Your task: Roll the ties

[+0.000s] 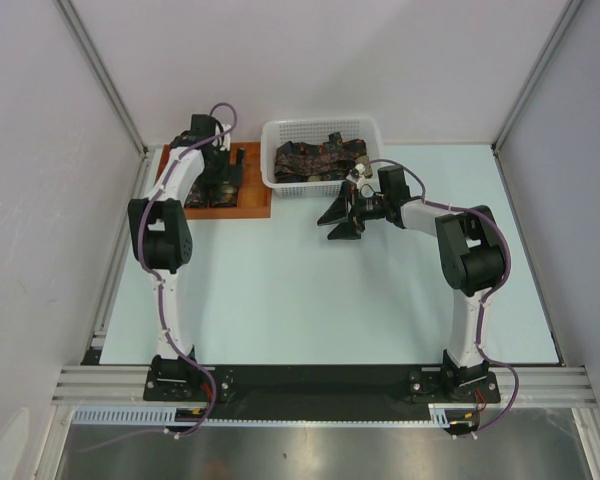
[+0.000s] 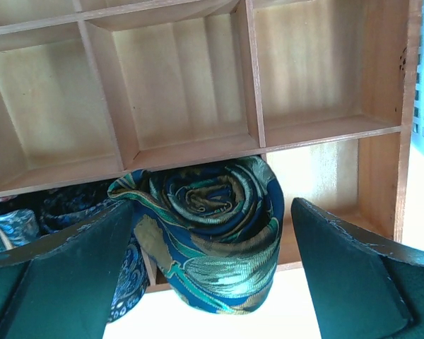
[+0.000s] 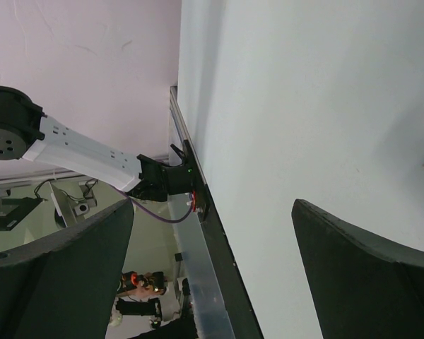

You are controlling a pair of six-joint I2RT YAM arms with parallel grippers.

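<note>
A rolled tie (image 2: 212, 205), blue-green with a coiled end facing up, lies at the front row of the wooden organizer box (image 2: 191, 152) in the left wrist view. Its loose fold hangs over the box's front edge. Left of it lies a dark blue paisley tie (image 2: 71, 205), partly covered by my finger. My left gripper is open above the box, its fingers on either side of the rolled tie, with clear gaps showing. Over the bare table near the middle, my right gripper (image 1: 343, 218) stands open and empty.
Behind the table's middle stands a white basket (image 1: 271, 150) with several dark ties, to the right of the organizer. The organizer's back compartments and its front right one look empty. The table's centre (image 1: 280, 290) is clear.
</note>
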